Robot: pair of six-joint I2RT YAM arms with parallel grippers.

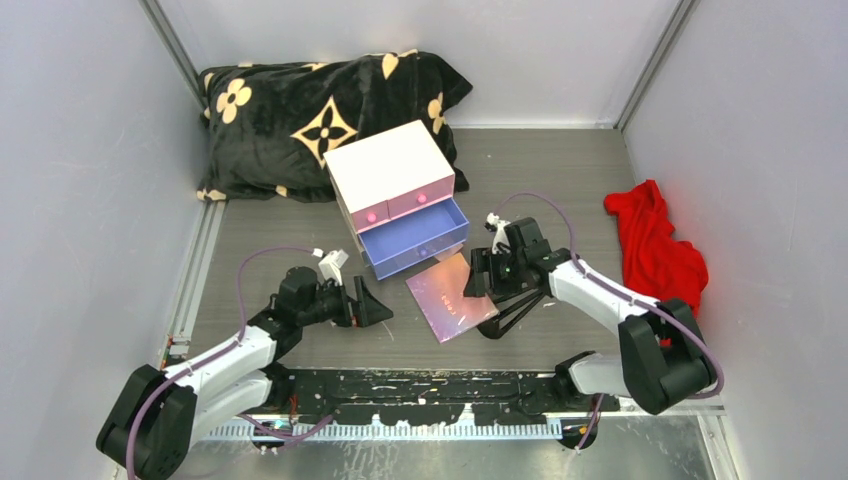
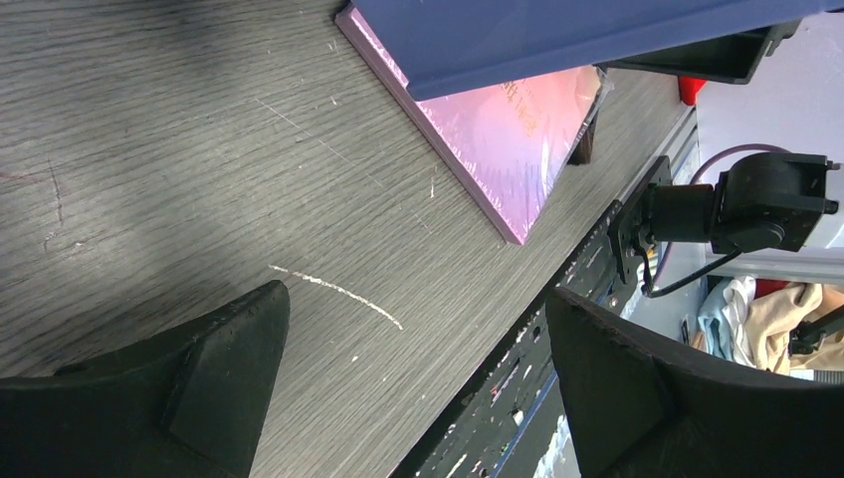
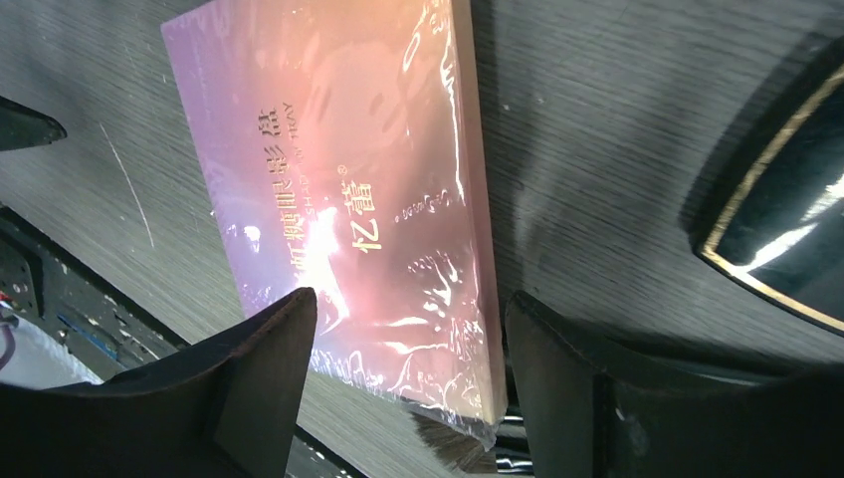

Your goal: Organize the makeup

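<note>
A pink-purple wrapped eyeshadow palette (image 1: pixel 440 300) lies flat on the floor below the open blue drawer (image 1: pixel 405 235) of a white and pink cabinet (image 1: pixel 385 160). My right gripper (image 1: pixel 478 275) is open over the palette's right edge; in the right wrist view its fingers straddle the near right edge of the palette (image 3: pixel 338 179). Black brush-like items lie under and beside it, beside a dark gold-trimmed item (image 3: pixel 771 209). My left gripper (image 1: pixel 362 305) is open, low over bare floor left of the palette.
A black patterned pillow (image 1: pixel 260 120) lies at the back left, a red cloth (image 1: pixel 655 260) on the right. Bare floor shows at back right and left. The dark front edge (image 1: pixel 450 385) runs along the bottom.
</note>
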